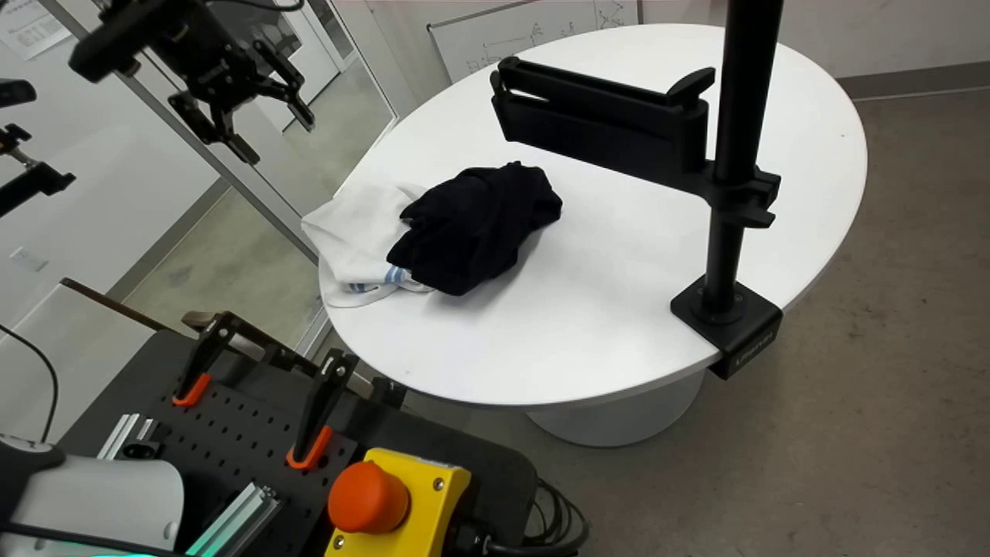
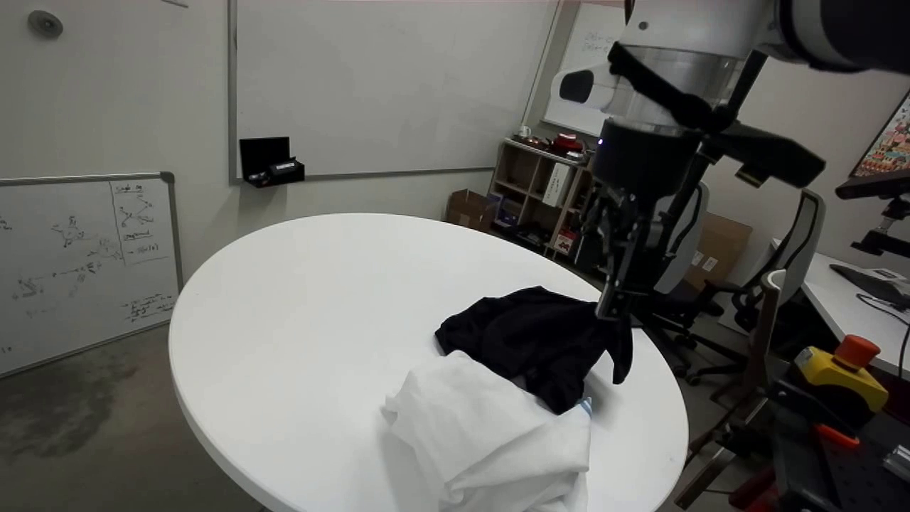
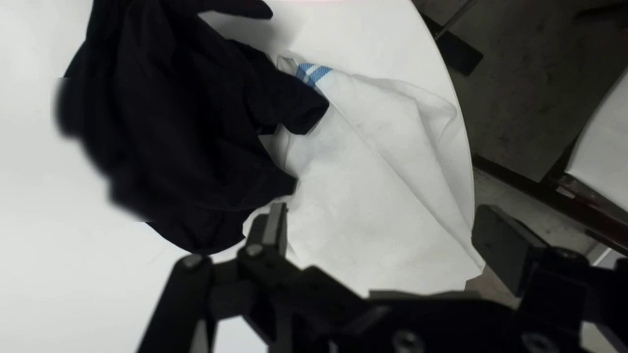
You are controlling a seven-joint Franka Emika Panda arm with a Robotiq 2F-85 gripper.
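A crumpled black cloth (image 1: 483, 223) lies on the round white table, partly over a white towel (image 1: 357, 232) with blue stripes. In exterior view 2 the towel (image 2: 486, 435) is in front of the black cloth (image 2: 537, 341). My gripper (image 1: 276, 141) hangs in the air above and to the side of both, apart from them. Its fingers stand wide open in the wrist view, with nothing held between them. Seen from the wrist, the white towel (image 3: 377, 194) spreads below the gap, while the black cloth (image 3: 188, 117) lies at upper left.
A black clamp-on pole (image 1: 733, 186) with a folded arm rises from the table's edge. The white tabletop (image 2: 307, 324) is bare away from the cloths. A yellow box with a red button (image 1: 371, 497) sits on the dark bench by the robot base.
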